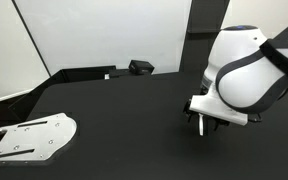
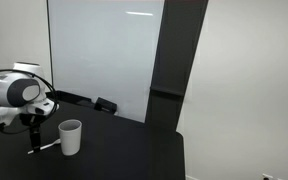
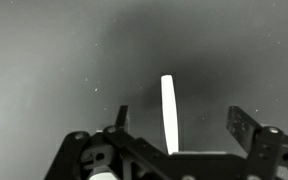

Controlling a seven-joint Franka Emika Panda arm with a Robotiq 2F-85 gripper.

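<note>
On the black table lies a thin white utensil, likely a spoon (image 3: 170,115), its handle pointing away between my fingers in the wrist view. My gripper is open, one finger on each side of the handle with clear gaps. From exterior view 1 the gripper (image 1: 204,118) hangs low over the table and covers part of the spoon (image 1: 201,125). A white mug (image 2: 70,137) stands upright beside the gripper (image 2: 35,135) in exterior view 2, with the spoon (image 2: 44,146) on the table between them.
A white slotted plate (image 1: 32,138) sits at the left edge of exterior view 1. At the table's back is a small black box (image 1: 141,67). The middle of the table (image 1: 114,120) is clear.
</note>
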